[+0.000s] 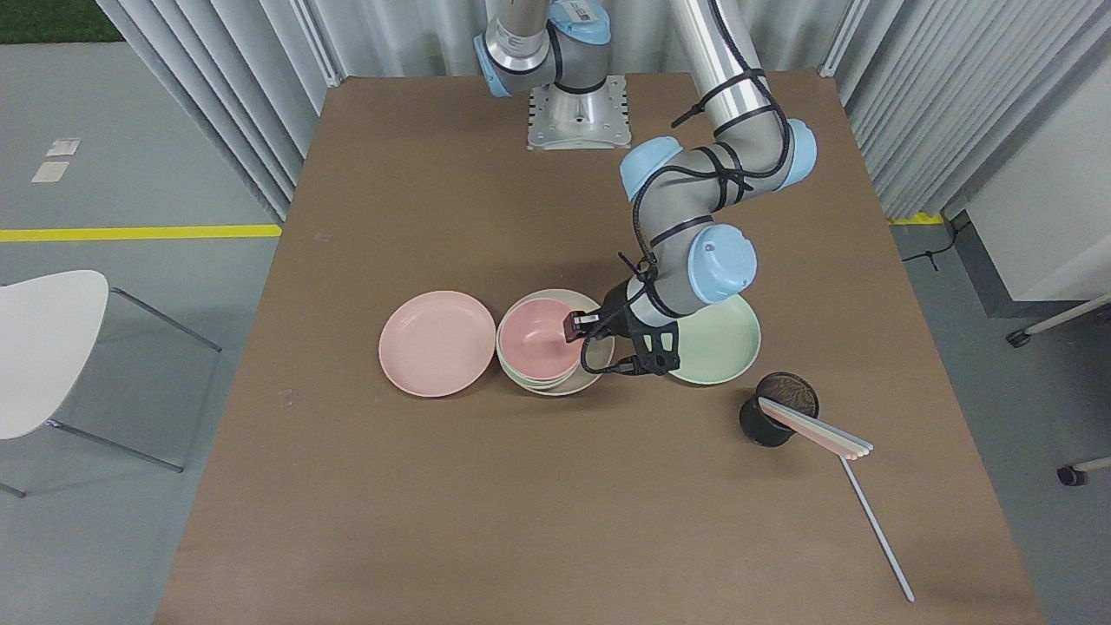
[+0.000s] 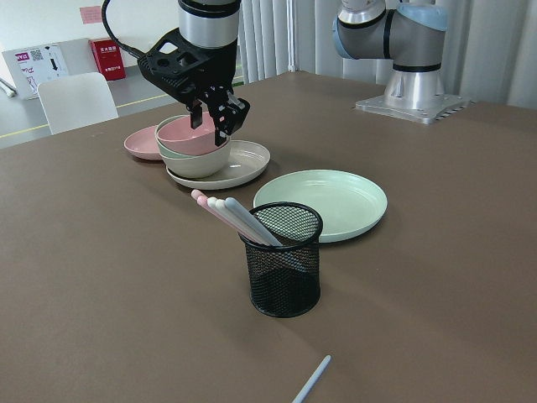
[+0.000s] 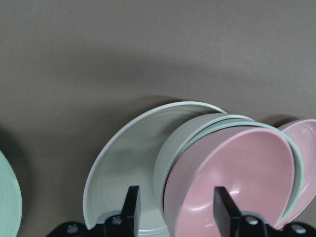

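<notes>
My gripper stands open over the near rim of the pink bowl (image 3: 237,173); in the left view its fingers reach down at that bowl, and whether they touch it cannot be told. The pink bowl (image 1: 539,335) is nested in a mint bowl (image 3: 295,155) and a cream bowl (image 2: 189,164), on a cream plate (image 3: 118,168). A pink plate (image 1: 435,344) lies left of the stack, a mint plate (image 1: 716,349) to its right.
A black mesh cup (image 2: 285,277) holding pink, white and grey sticks stands front right, with a loose stick (image 1: 877,531) beside it. The base of my own arm (image 1: 575,120) is at the back. The table's front and left are otherwise clear.
</notes>
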